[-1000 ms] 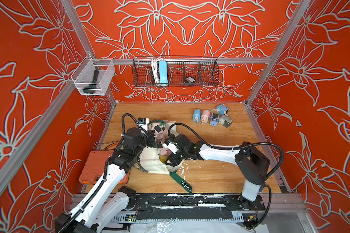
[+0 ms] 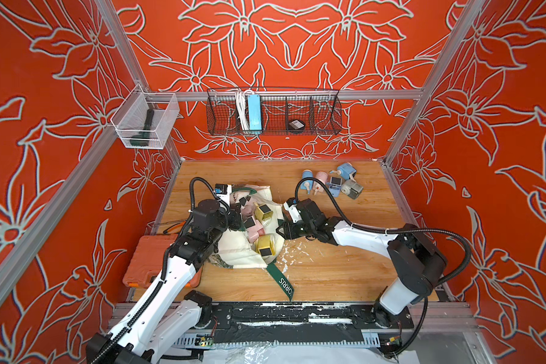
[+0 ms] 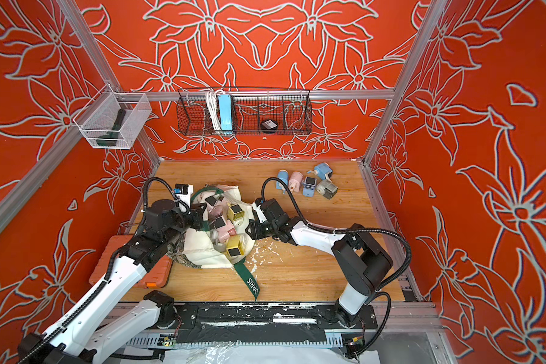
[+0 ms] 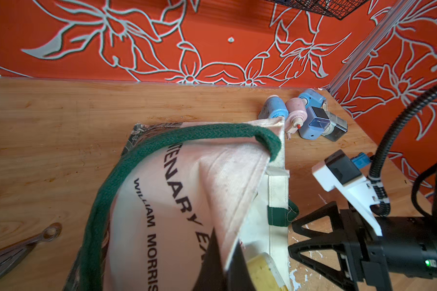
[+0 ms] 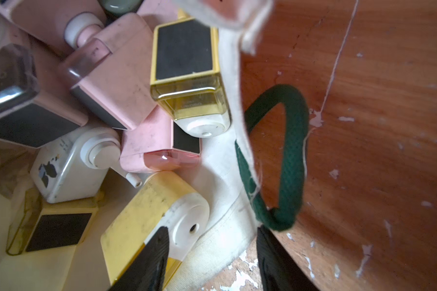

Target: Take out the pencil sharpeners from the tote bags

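The cream tote bag [image 2: 235,250] lies with its mouth spread, showing yellow sharpeners [image 5: 155,223], pink sharpeners [image 5: 116,68] and a white sharpener [image 5: 75,162] inside. My left gripper is shut on a fold of the bag's lettered cloth, holding that side up. At the bag's right edge, my right gripper has its fingers apart. Bag cloth and bare table show in the gap, with no sharpener between the fingers. The front yellow sharpener is close to its left finger [image 5: 155,257]; whether they touch is unclear.
Several sharpeners [image 2: 334,185] stand outside the bag at the back right. A green strap [image 2: 279,281] hangs toward the front edge, and a green handle loop [image 5: 296,160] rises at the bag's right. An orange case [image 2: 154,261] lies left. The table's right side is otherwise clear.
My right gripper has drawn back rightward and up from over the bag's mouth, uncovering the yellow sharpeners. The left arm stays put. The green strap shifted slightly.
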